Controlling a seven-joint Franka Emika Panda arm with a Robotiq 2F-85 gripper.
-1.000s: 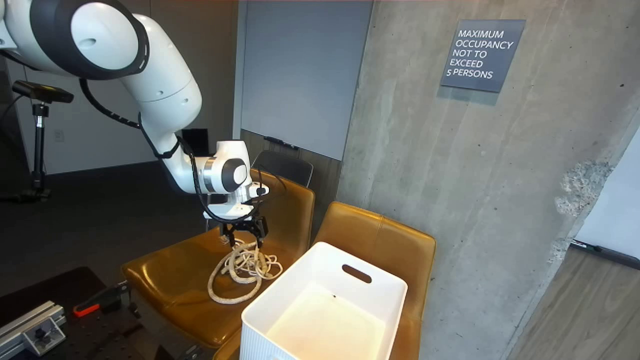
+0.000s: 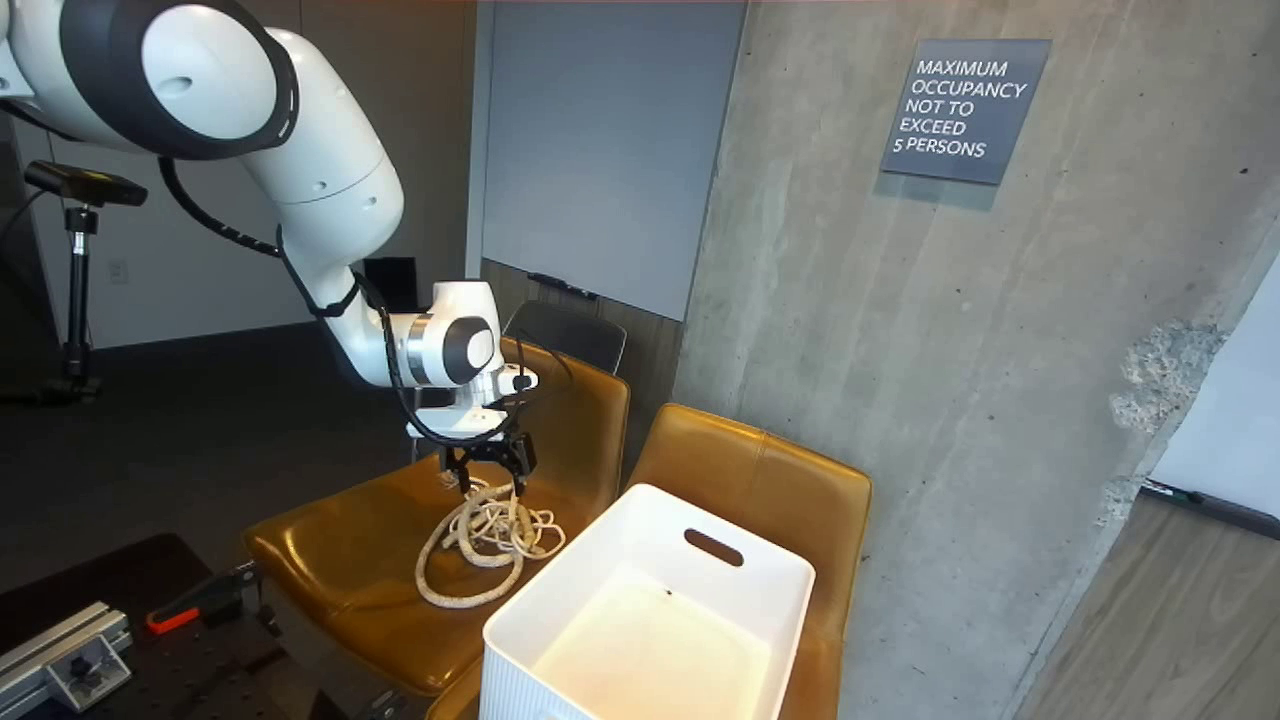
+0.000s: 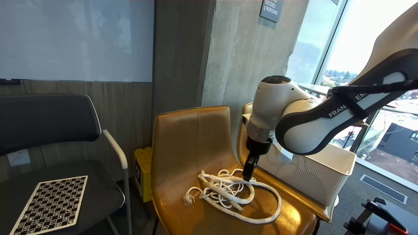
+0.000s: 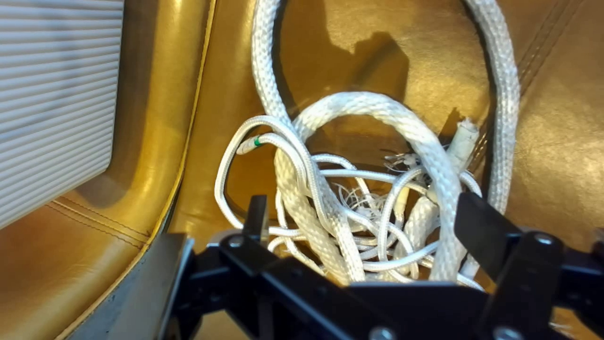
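A tangle of white rope, thick and thin strands together, lies on the seat of a brown leather chair. Over it, pointing down, is my gripper, its two black fingers spread wide. Seen from the wrist, the rope runs below and between the fingers, with loops reaching beyond them; neither finger is closed on a strand. In the second exterior view the fingertips are close above or at the pile; whether they touch it I cannot tell.
An empty white bin stands on the adjoining brown chair, close beside the rope's chair. A dark chair holding a patterned board is off to the other side. The front of the rope's seat is bare.
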